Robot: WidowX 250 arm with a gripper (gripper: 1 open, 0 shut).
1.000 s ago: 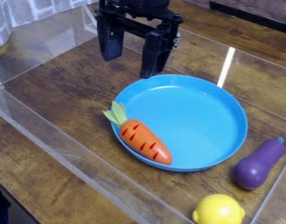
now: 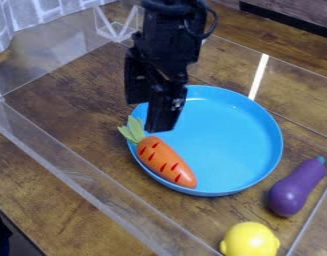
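Observation:
My black gripper (image 2: 148, 97) hangs open over the upper left part of a blue plate (image 2: 230, 135), its fingers apart, one behind the other, with nothing seen between them. An orange toy carrot (image 2: 167, 162) with green leaves lies on the plate's lower left, below the gripper in the view.
A purple eggplant (image 2: 293, 190) lies right of the plate, and a yellow lemon (image 2: 250, 241) sits at the bottom right. Clear plastic walls run along the left side. The wooden surface (image 2: 72, 90) at the left is bare.
The gripper has come down in the view toward the plate and carrot and has turned. The objects have not moved.

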